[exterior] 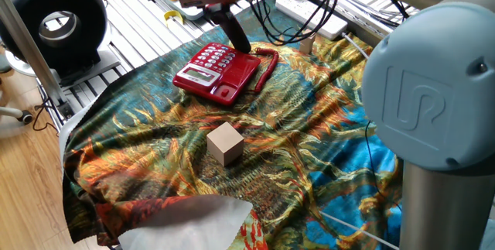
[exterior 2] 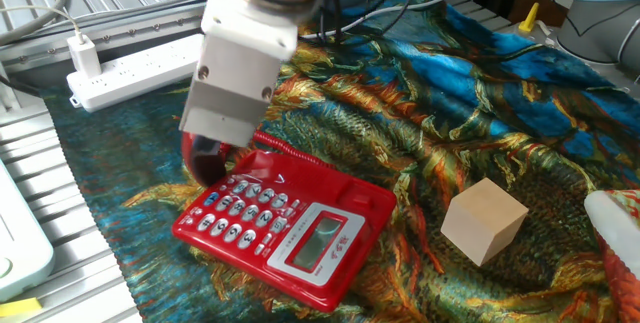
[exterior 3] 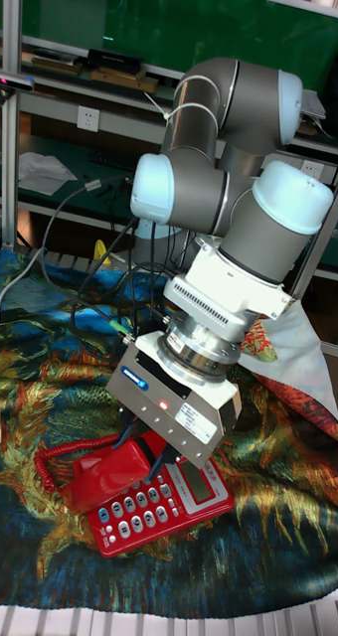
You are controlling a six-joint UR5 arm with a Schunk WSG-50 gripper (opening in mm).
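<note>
A red desk telephone (exterior: 216, 73) lies on the patterned cloth, its keys and display facing up and its handset cradle bare. Above it, my gripper (exterior 3: 146, 445) is shut on the red handset (exterior 3: 106, 474), with dark fingers on either side of it. Tilted, the handset (exterior: 232, 29) looks dark in exterior view 1, its lower end close over the phone's far edge; contact there is unclear. In exterior view 2, the gripper body hides most of the handset (exterior 2: 205, 160). A coiled red cord (exterior: 267, 68) loops beside the phone.
A wooden cube (exterior: 225, 143) sits on the cloth in front of the phone, and a smaller block (exterior: 308, 43) stands behind. A white power strip (exterior 2: 140, 71) and loose cables lie along the back. Wrinkled cloth around the cube is otherwise clear.
</note>
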